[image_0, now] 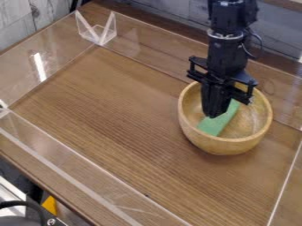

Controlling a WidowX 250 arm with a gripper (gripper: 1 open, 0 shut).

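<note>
A round beige bowl [242, 137] sits on the wooden table toward the right, with a green object [220, 124] lying in it. My gripper [213, 110] hangs at the bowl's upper left part, fingertips low over or inside it by the green object. It looks shut, with nothing clearly between its fingers; whether the tips touch the green object I cannot tell.
A clear plastic V-shaped piece [97, 31] stands at the back left. The wooden table [94, 124] is clear across its left and front. A small yellow object [49, 205] shows at the lower left edge, partly behind dark parts.
</note>
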